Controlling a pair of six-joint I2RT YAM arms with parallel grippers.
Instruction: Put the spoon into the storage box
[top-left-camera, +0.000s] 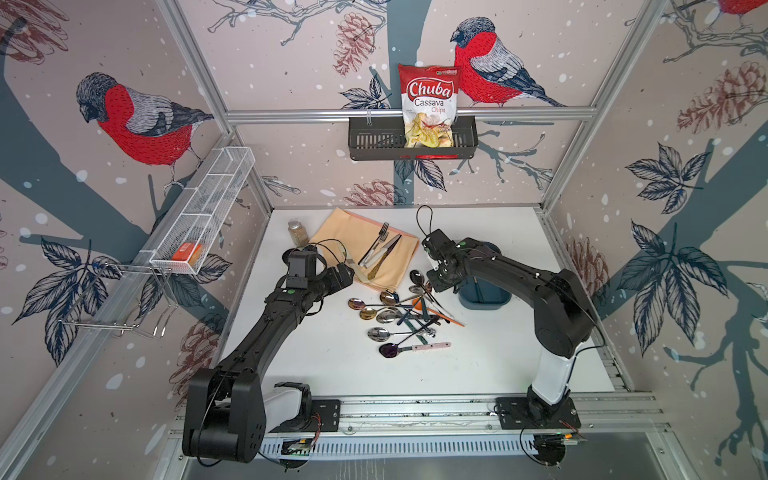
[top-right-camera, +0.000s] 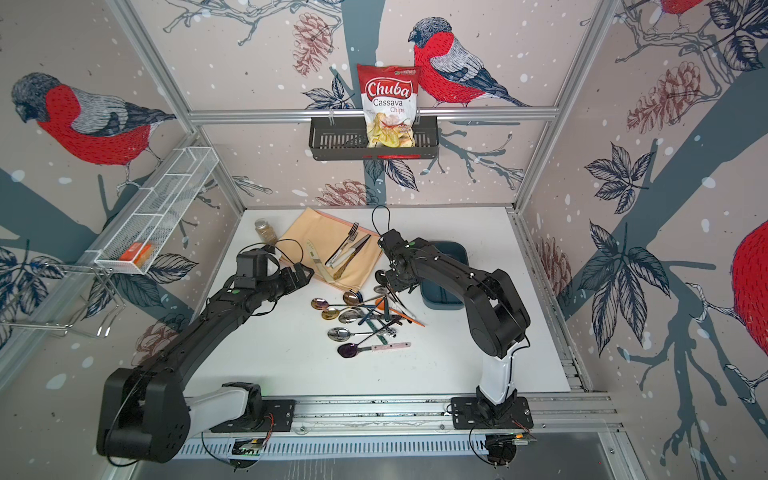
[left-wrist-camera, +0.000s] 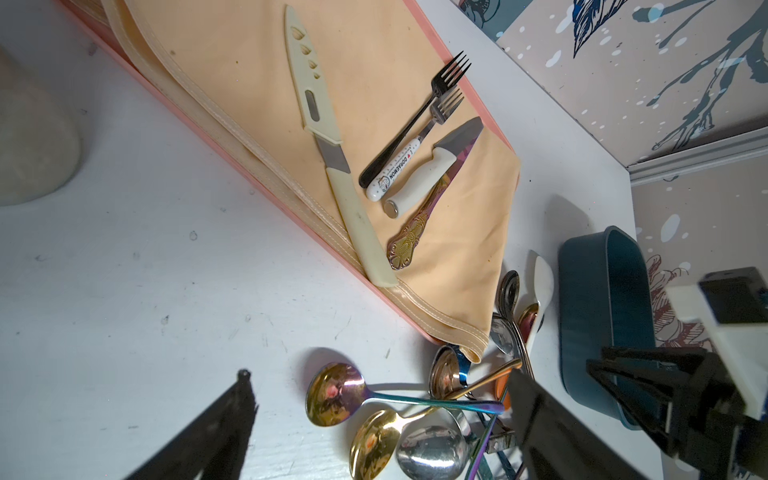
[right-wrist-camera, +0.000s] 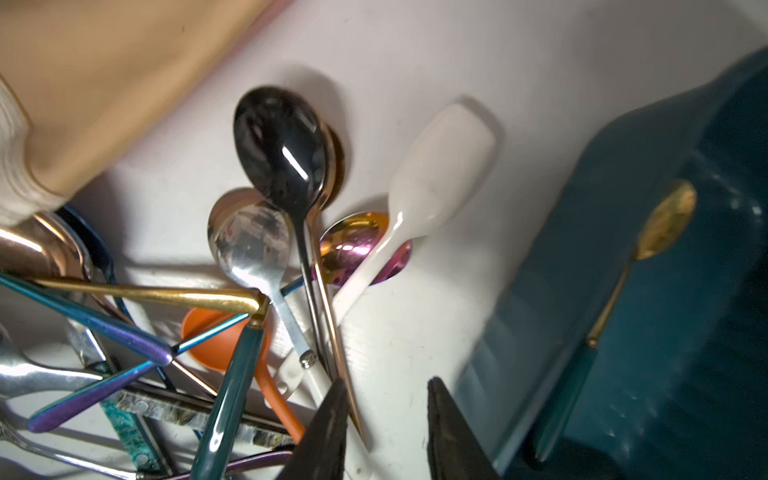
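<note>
Several spoons lie in a loose pile on the white table, among them a black spoon (right-wrist-camera: 280, 152), a white spoon (right-wrist-camera: 440, 164) and a rainbow-coloured spoon (left-wrist-camera: 336, 393). Beside the pile stands the dark teal storage box (right-wrist-camera: 520, 320); inside it rests a gold spoon with a green handle (right-wrist-camera: 672, 220). My right gripper hovers between pile and box, its fingers partly apart with nothing visible between them. One of its fingers overlaps a white handle in this view, and contact cannot be judged. My left gripper hangs open and empty left of the pile.
A peach cloth (left-wrist-camera: 240, 96) behind the pile carries knives and forks (left-wrist-camera: 400, 164). A glass jar (top-left-camera: 298, 233) stands at the back left. Overhead are a wire rack (top-left-camera: 204, 208) and a shelf (top-left-camera: 376, 140) with a chips bag. The table's front is clear.
</note>
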